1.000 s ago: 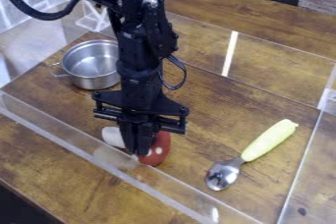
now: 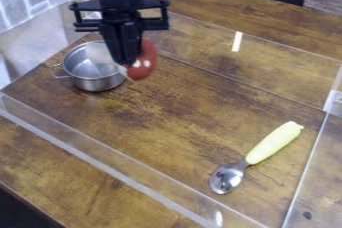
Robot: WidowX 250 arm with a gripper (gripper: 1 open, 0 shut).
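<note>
My black gripper (image 2: pixel 134 44) is raised at the upper left, with a red round object (image 2: pixel 140 66) at its tip, partly behind its fingers; whether the fingers grip it is hard to tell. A steel pot (image 2: pixel 91 71) with side handles sits on the wooden table just behind and left of it. A spoon with a pale yellow handle (image 2: pixel 273 142) lies at the lower right.
The wooden table (image 2: pixel 160 142) is bare in the middle and front. Clear transparent edges run along the left, front and right. A short white strip (image 2: pixel 237 41) is at the back.
My gripper has risen from the front middle toward the pot at the back left, and the red object has moved with it. The spoon has stayed in place.
</note>
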